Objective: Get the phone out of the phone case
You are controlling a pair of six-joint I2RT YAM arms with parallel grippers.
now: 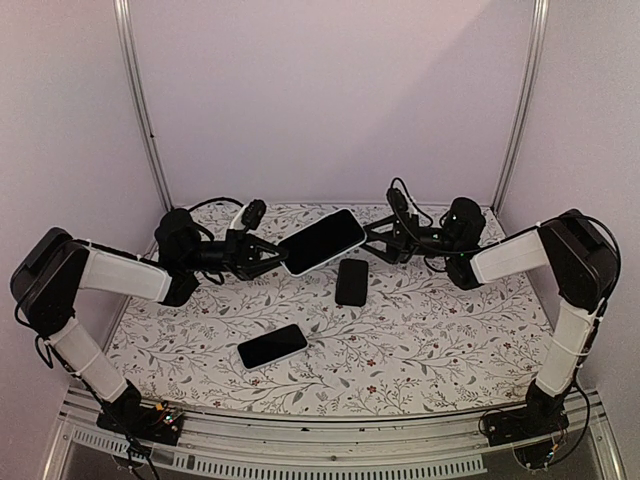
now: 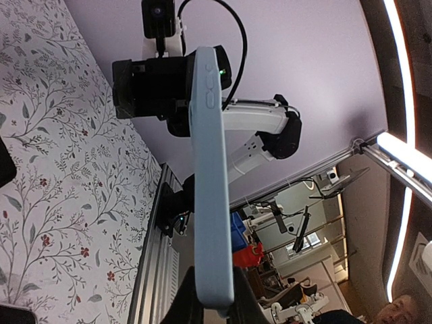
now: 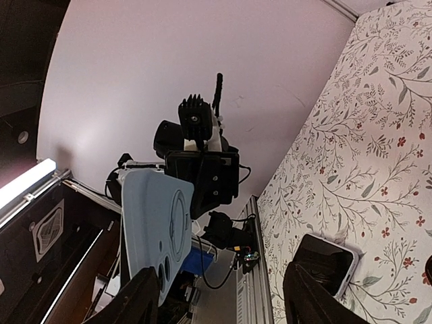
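Note:
A phone with a black screen (image 1: pixel 322 241) sits in a light blue case (image 2: pixel 212 182), held tilted above the table. My left gripper (image 1: pixel 281 257) is shut on its left end; in the left wrist view the case edge rises from between the dark fingers. At the phone's right end, my right gripper (image 1: pixel 369 240) stands open. From the right wrist, the case back (image 3: pixel 154 219) with its round camera rings appears at the left, close to one finger (image 3: pixel 140 297). Whether that finger touches it, I cannot tell.
Two more dark-screened phones lie on the flower-patterned table: one (image 1: pixel 352 282) below the right gripper, another (image 1: pixel 273 346) nearer the front. The table's front right part is clear.

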